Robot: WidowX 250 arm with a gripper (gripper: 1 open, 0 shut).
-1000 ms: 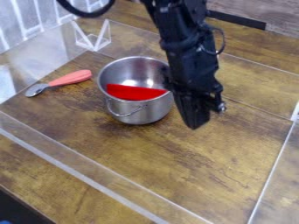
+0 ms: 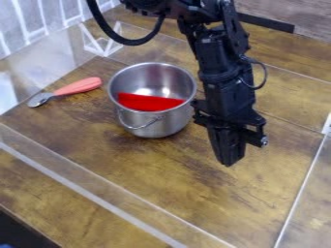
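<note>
My gripper (image 2: 229, 140) points down over the wooden table at the centre right, beside the metal pot and a little above the surface; its fingers look shut, with nothing visible between them. The silver pot (image 2: 151, 121) stands left of it and holds a red object (image 2: 146, 101). A spoon with a pink handle (image 2: 79, 87) lies on the table at the upper left.
The wooden table (image 2: 104, 184) is clear in the front and on the right. A pale edge (image 2: 26, 29) runs along the upper left. My arm and its black cable cover the top middle of the view.
The pot, red object and spoon look unmoved.
</note>
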